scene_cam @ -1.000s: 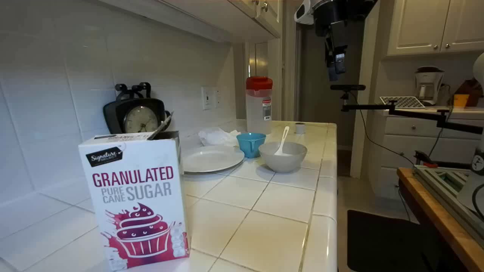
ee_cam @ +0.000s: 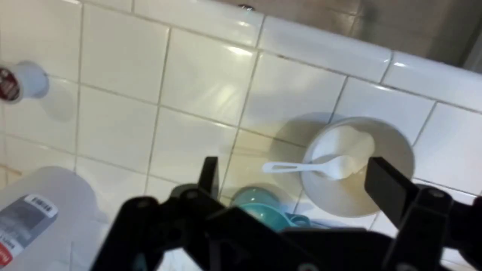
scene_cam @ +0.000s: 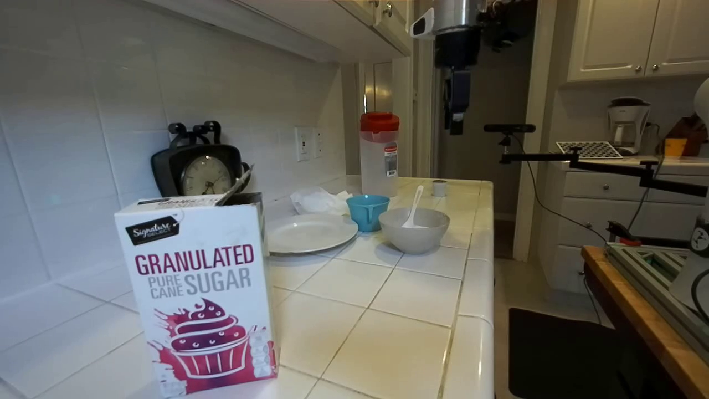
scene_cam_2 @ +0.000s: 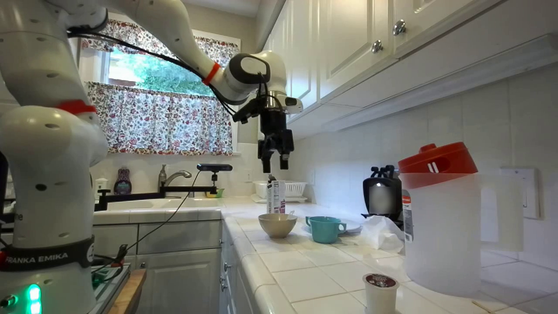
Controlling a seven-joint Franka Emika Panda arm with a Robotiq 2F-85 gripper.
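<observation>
My gripper (scene_cam_2: 275,166) hangs open and empty, high above the tiled counter (scene_cam: 359,339). In the wrist view, its two dark fingers (ee_cam: 389,192) stand wide apart, with a grey bowl (ee_cam: 334,198) far below. A white spoon (ee_cam: 332,167) rests in that bowl, its handle over the rim, beside some pale stuff at the bottom. Close to the bowl stands a turquoise cup (scene_cam_2: 325,230), partly covered by the gripper body in the wrist view. Exterior view 1 also has a white plate (scene_cam: 309,234) left of the cup.
A sugar box (scene_cam: 199,299) stands near exterior view 1's camera, a black clock-faced scale (scene_cam: 206,169) behind it. Beyond the cup are a red-lidded pitcher (scene_cam_2: 442,225), crumpled white paper (scene_cam_2: 380,233) and a small pod (scene_cam_2: 380,293). Cabinets (scene_cam_2: 355,47) overhang the counter.
In exterior view 1 my gripper has shifted left and lower, toward the counter, and now points more straight down. The bowl, spoon, cup and box have not moved.
</observation>
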